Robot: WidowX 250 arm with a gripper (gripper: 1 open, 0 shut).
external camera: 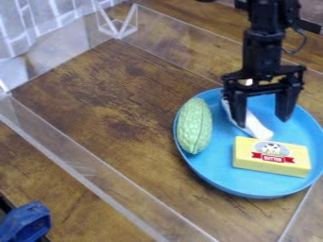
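The black gripper (260, 95) is open, its two fingers spread low over the back of a blue plate (225, 180) on the right side of the camera view. A white elongated object (255, 126) lies on the plate just below it, partly hidden by the left finger. A green cabbage-like piece (195, 124) sits at the plate's left, and a yellow butter box (273, 163) at its front.
The wooden table (101, 113) is clear to the left of the plate. Clear strips run along its edges. A dark blue object (23, 223) is at the lower left corner.
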